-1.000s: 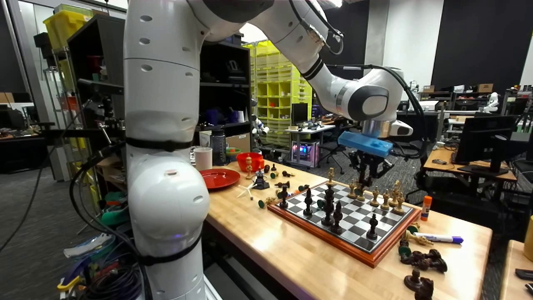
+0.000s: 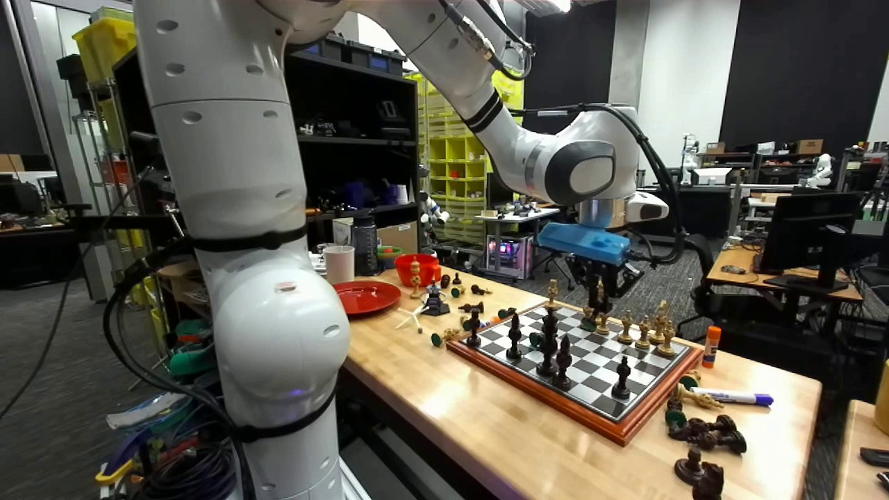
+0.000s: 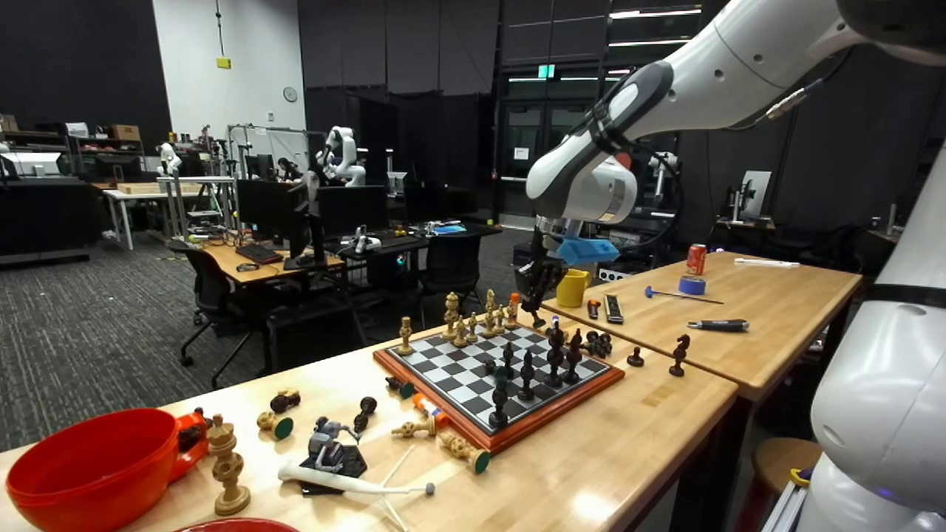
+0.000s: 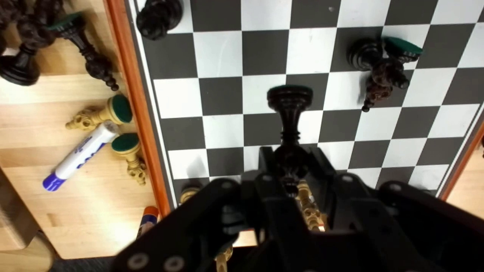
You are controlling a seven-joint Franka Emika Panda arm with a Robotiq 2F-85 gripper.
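My gripper is shut on a dark chess piece (image 4: 290, 104), whose base faces forward in the wrist view and whose upper part is between the fingers. The piece is held above the chessboard (image 4: 222, 93). In exterior view 2 its dark base (image 3: 538, 323) hangs below the gripper (image 3: 537, 300), near the board's far side. Several dark pieces, among them a small upright one (image 2: 621, 379), are on the near side of the board. Light pieces (image 2: 664, 340) stand along the far side. A dark piece lies tipped against another (image 4: 379, 74) on the board.
Fallen dark pieces (image 2: 708, 433), a white marker (image 2: 733, 397) and an orange glue stick (image 2: 710, 346) are beside the board. On the other side are a red bowl (image 3: 93, 461), a small figurine (image 3: 328, 448) and loose pieces. The table's near strip is clear right in front of the board in exterior view 1.
The arm and gripper have shifted left in exterior view 1, across the far side of the board. Pieces standing on the board look unmoved.
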